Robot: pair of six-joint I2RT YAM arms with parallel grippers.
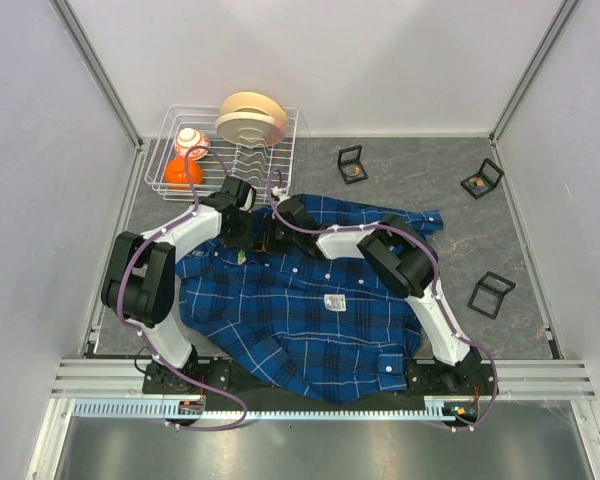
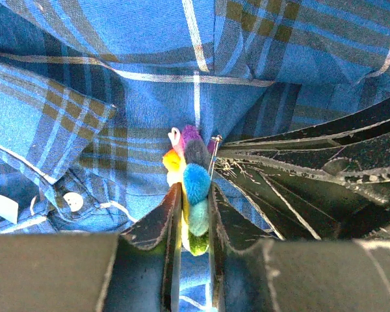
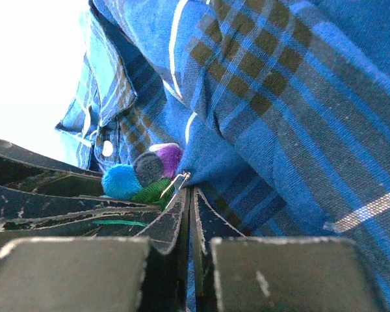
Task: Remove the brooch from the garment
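The brooch (image 2: 196, 185), a row of small coloured pom-poms with a thin metal pin (image 2: 214, 155) along one side, lies against the blue plaid garment (image 1: 290, 320). My left gripper is shut on its lower part, with pom-poms showing between and beyond the fingers. From the other side comes my right gripper, its fingertips closed at the pin's metal end (image 3: 185, 175). They appear to pinch the pin, though the contact is partly hidden. Cloth (image 3: 214, 156) lies right behind the tips. From above, the arms mostly cover the brooch (image 1: 241, 256).
A white wire dish rack (image 1: 160, 165) with plates (image 1: 248, 128) and an orange bowl (image 1: 183, 171) stands close behind the left arm. Several small black open cases, such as one at the back (image 1: 351, 165), lie on the grey table. Bare table shows at the right.
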